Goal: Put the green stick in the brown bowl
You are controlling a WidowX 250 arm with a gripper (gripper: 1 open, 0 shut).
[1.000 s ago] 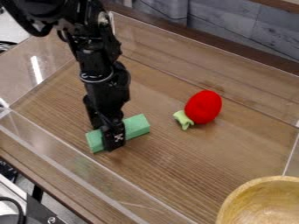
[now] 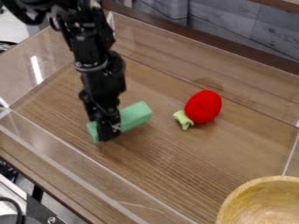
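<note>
The green stick [image 2: 131, 117] is a short, thick block near the middle left of the table, slanting from lower left to upper right. My gripper [image 2: 105, 129] reaches down over its left part and is shut on it, the black fingers hiding some of that end. How far the stick is off the table is hard to tell. At the bottom right corner stands the bowl [image 2: 247, 198], yellowish brown and cut off by the picture's edge; its visible inside looks empty.
A red, rounded object with a green stem [image 2: 204, 107] lies right of the stick. Bare wooden table [image 2: 176, 171] stretches between stick and bowl. Cables [image 2: 14, 208] run beside the table's lower left edge.
The fingers have closed in on the stick. Gripper and stick now sit slightly higher in the picture, and the stick's tilt has changed a little. Bowl and red object have stayed put.
</note>
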